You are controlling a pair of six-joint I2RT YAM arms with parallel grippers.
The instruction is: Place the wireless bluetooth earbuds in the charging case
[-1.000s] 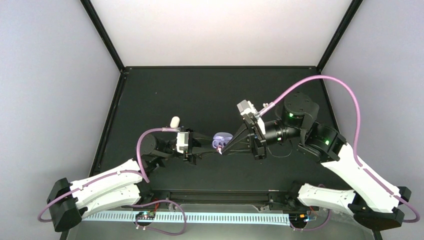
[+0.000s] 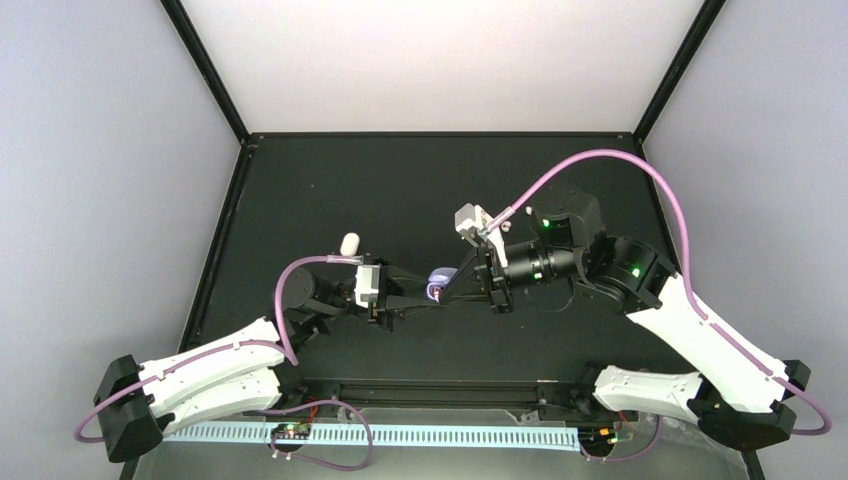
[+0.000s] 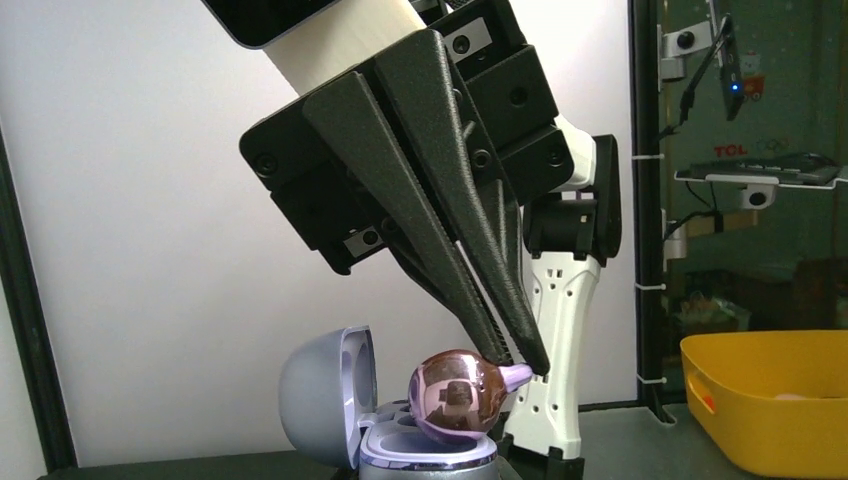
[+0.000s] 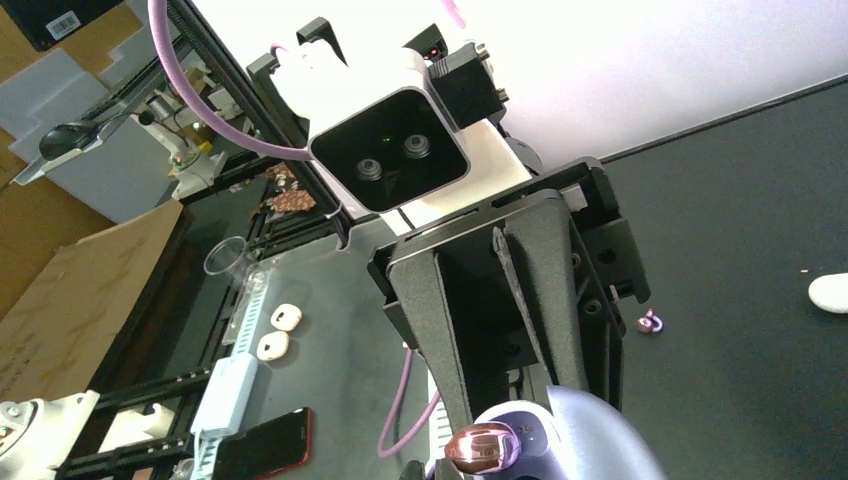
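The open lavender charging case [image 3: 322, 400] is in my left gripper [image 2: 425, 303] at the table's centre, its lid standing up. My right gripper comes down from above right, shut at the stem of a shiny rose earbud [image 3: 452, 395], which is tilted over the case's socket area; whether it rests in a socket I cannot tell. A second earbud [image 4: 649, 323] lies on the mat in the right wrist view. The left fingers are largely hidden in the left wrist view.
A white oval object [image 4: 830, 292] lies on the black mat [image 2: 420, 350], which is otherwise mostly clear. A yellow bin [image 3: 770, 400] stands beyond the table's frame in the left wrist view.
My right gripper and wrist have moved slightly left and upward in the top view over the last second, with the earbud at the case. The left arm stays still.
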